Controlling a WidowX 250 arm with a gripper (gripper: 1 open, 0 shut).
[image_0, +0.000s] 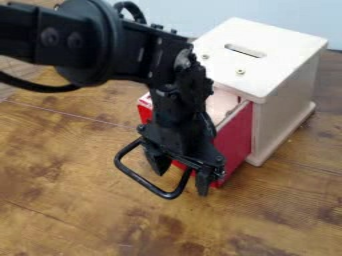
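My black gripper (179, 170) hangs in the centre of the camera view, in front of a wooden box (281, 90) with a red front drawer (234, 137) that appears pulled out. The arm covers much of the drawer, including its left part and what is inside. A black bent bar (142, 182) sticks out toward the lower left at the fingers' level. Whether the fingers are open or shut on something is hard to tell.
The box has a pale top with a slot (245, 50) and small brass fittings. The wooden floor (67, 200) is clear to the left and front.
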